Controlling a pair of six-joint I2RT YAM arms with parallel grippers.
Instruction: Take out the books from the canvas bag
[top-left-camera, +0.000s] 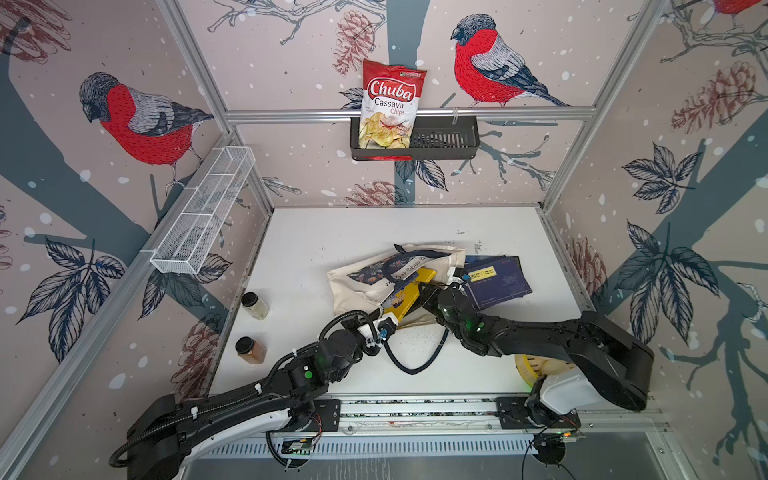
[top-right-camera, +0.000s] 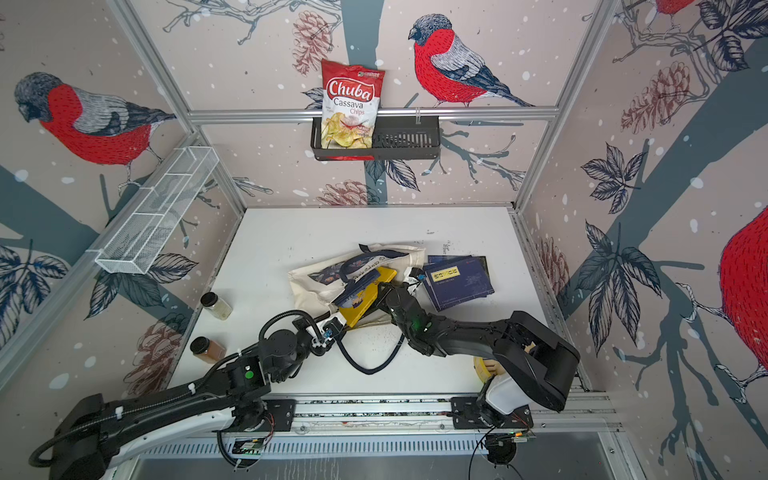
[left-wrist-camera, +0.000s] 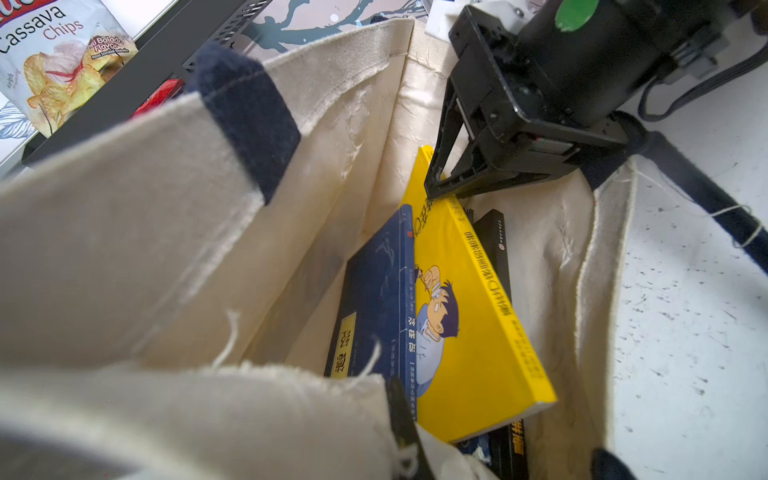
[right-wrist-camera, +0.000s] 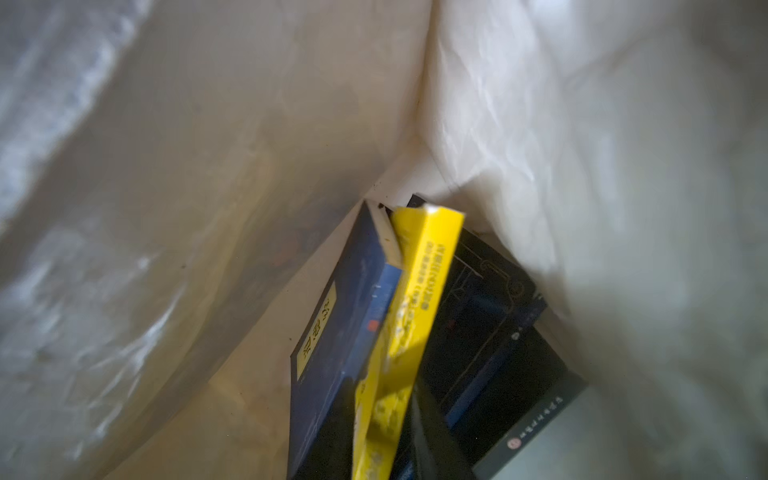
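Note:
The cream canvas bag (top-left-camera: 352, 288) lies opened across the middle of the table. At its near rim my left gripper (top-left-camera: 385, 323) is shut on a fold of the canvas; in the left wrist view that cloth bunches against a dark finger (left-wrist-camera: 409, 428). Inside, a yellow book (left-wrist-camera: 472, 320) leans tilted beside a blue book (left-wrist-camera: 376, 304), with dark books (right-wrist-camera: 488, 320) behind. My right gripper reaches into the bag mouth, its fingers on either side of the yellow book. Whether they clamp it cannot be told.
Dark blue books (top-left-camera: 500, 284) lie on the table right of the bag. Two jars (top-left-camera: 254, 305) stand at the left edge. A yellow round container (top-left-camera: 532, 368) sits by the right arm's base. The table's back is clear.

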